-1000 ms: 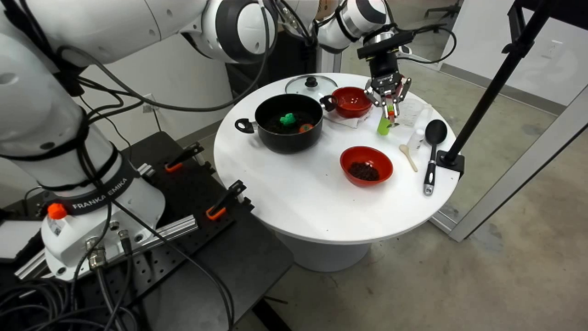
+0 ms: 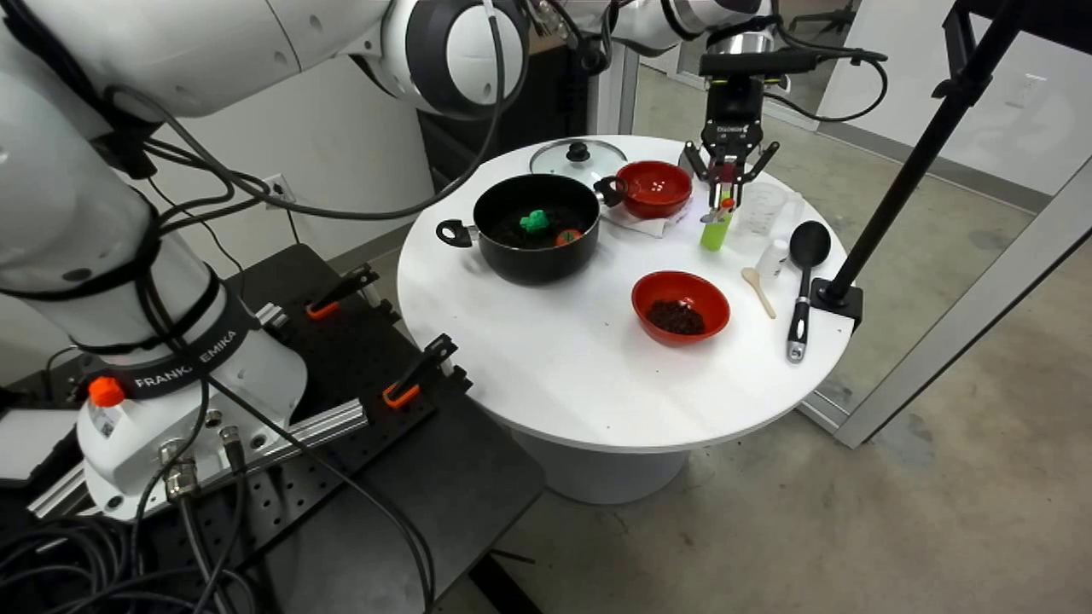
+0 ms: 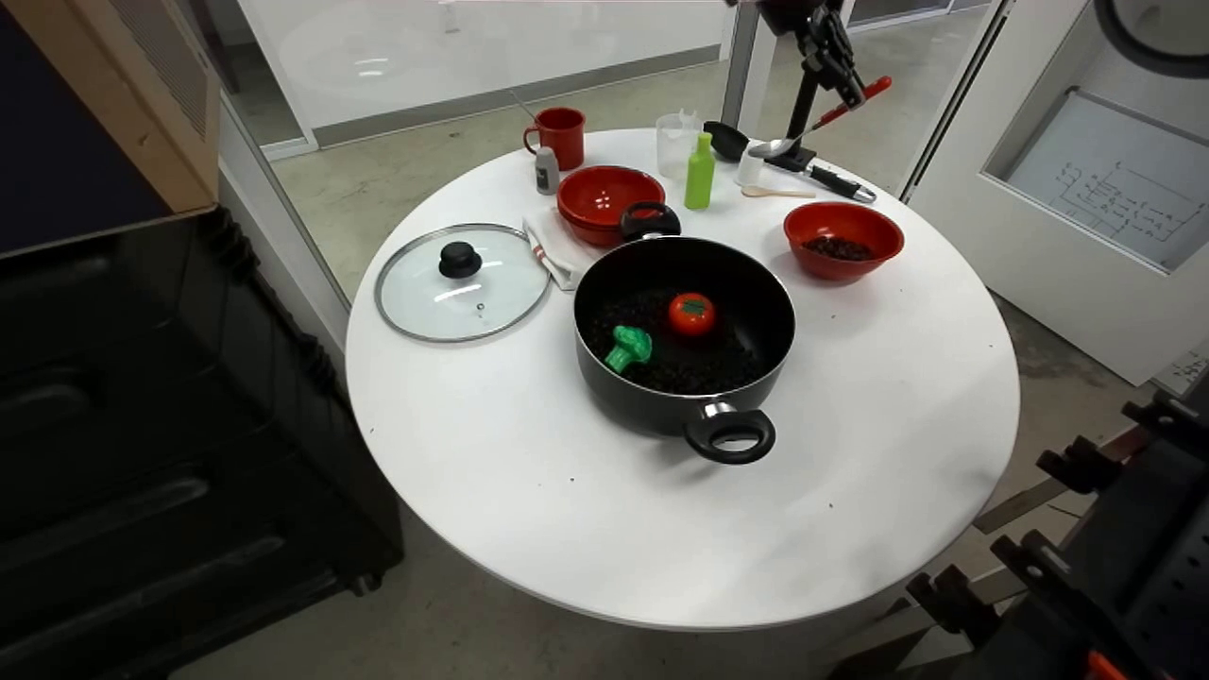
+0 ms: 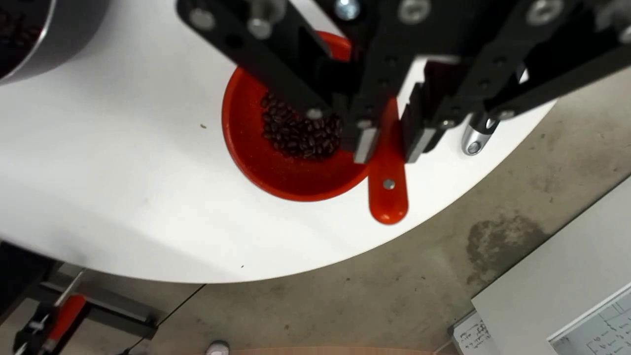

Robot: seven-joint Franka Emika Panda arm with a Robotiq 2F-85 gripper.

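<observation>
My gripper is shut on the red handle point(image 4: 388, 204) of a spoon, whose rounded end sticks out past the fingers in the wrist view. In exterior view 2 the spoon's metal bowl point(image 3: 773, 148) hangs tilted down to the left above the far part of the table, and the gripper point(image 3: 852, 100) grips its handle in the air. From exterior view 1, the gripper point(image 2: 728, 172) appears in front of the green bottle point(image 2: 714, 234). A red bowl of dark beans point(image 3: 841, 242) sits on the table, apart from the spoon.
A black pot point(image 3: 680, 397) holds a toy tomato point(image 3: 691, 314), green broccoli point(image 3: 630, 347) and dark beans. Around it are a glass lid point(image 3: 408, 289), stacked red bowls point(image 3: 609, 195), a red mug point(image 3: 563, 138) and a black ladle point(image 2: 809, 246). The table's near side is clear.
The gripper and wrist have swung from a slant to nearly upright and risen slightly, carrying the spoon. The objects on the table look unmoved.
</observation>
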